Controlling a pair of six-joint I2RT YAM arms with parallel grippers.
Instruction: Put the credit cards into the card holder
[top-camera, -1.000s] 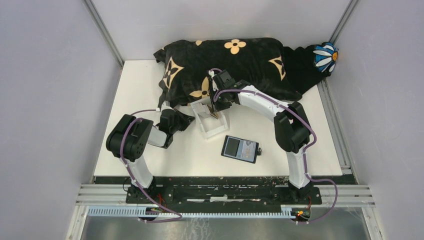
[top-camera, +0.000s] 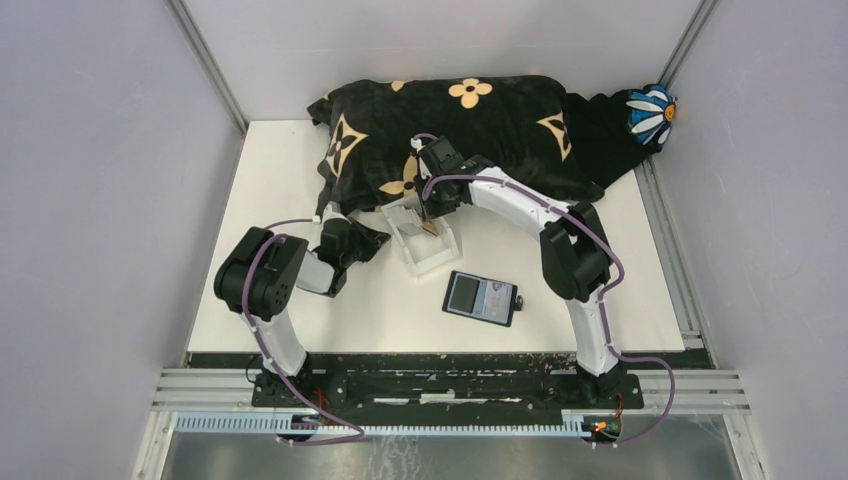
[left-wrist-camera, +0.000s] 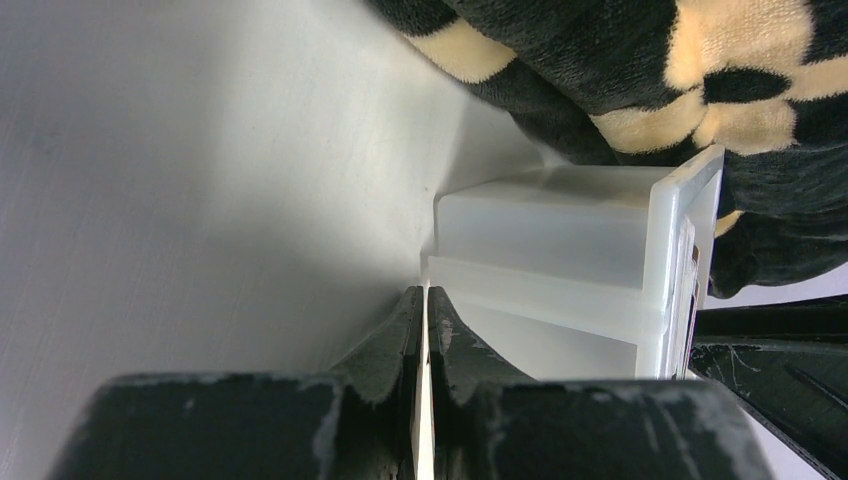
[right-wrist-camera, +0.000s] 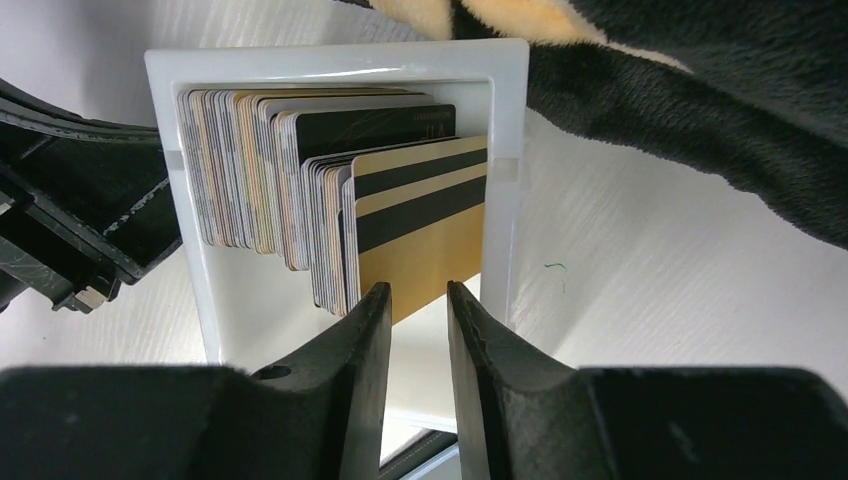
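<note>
Many cards stand on edge inside the white box (right-wrist-camera: 505, 250), crowded toward its far end. A gold card (right-wrist-camera: 430, 250) with black stripes leans in front of the stack (right-wrist-camera: 225, 165). Over that card, my right gripper has its fingers apart with nothing held between them. At the box's left side my left gripper is shut on what looks like the box's thin lower edge. The black card holder (top-camera: 466, 293), with a clear window, lies flat on the table, front right of the box.
A dark flowered blanket (top-camera: 480, 120) is bunched along the back, close to the box. Bare table (top-camera: 590, 320) lies to the right of the holder and in front of the box.
My right gripper has shifted slightly to the left over the box, its arm following. The left arm and the card holder look unmoved.
</note>
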